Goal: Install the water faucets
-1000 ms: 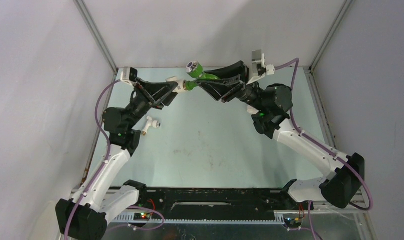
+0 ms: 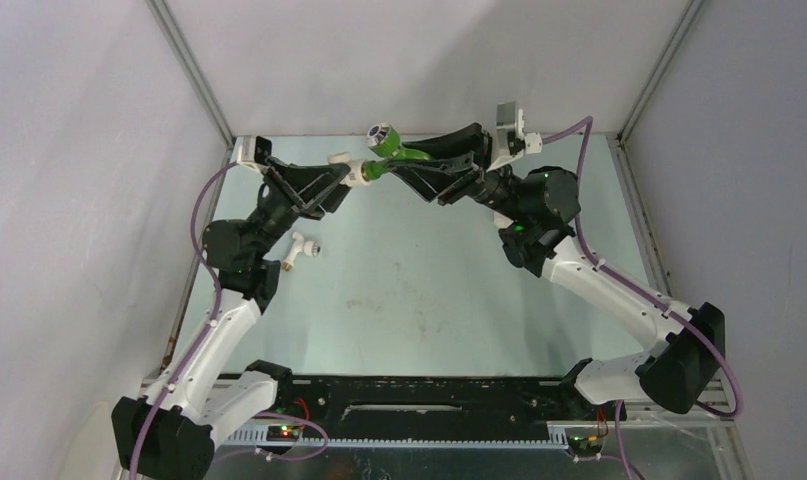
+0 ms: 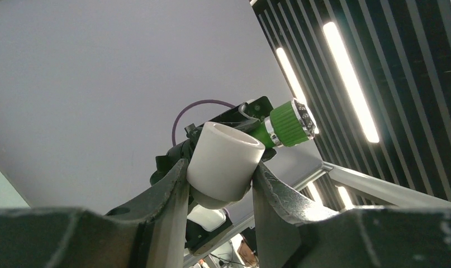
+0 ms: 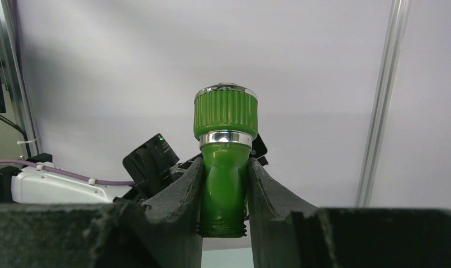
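Near the table's back edge, a white faucet fitting (image 2: 358, 170) is gripped by my left gripper (image 2: 344, 185). In the left wrist view its round white body (image 3: 226, 162) sits squeezed between the dark fingers. My right gripper (image 2: 399, 168) is shut on a green faucet (image 2: 409, 154), whose knurled, silver-capped head (image 4: 226, 114) points up in the right wrist view. From above, the green faucet's inner end meets the white fitting's opening; how deep it sits cannot be seen.
A second white faucet fitting (image 2: 300, 249) lies on the table beside the left arm. Part of another white piece (image 2: 502, 220) shows by the right arm. The middle of the pale table (image 2: 409, 290) is bare.
Both grippers and the joined-up pieces have shifted very slightly left in the top view. Both holds look the same.
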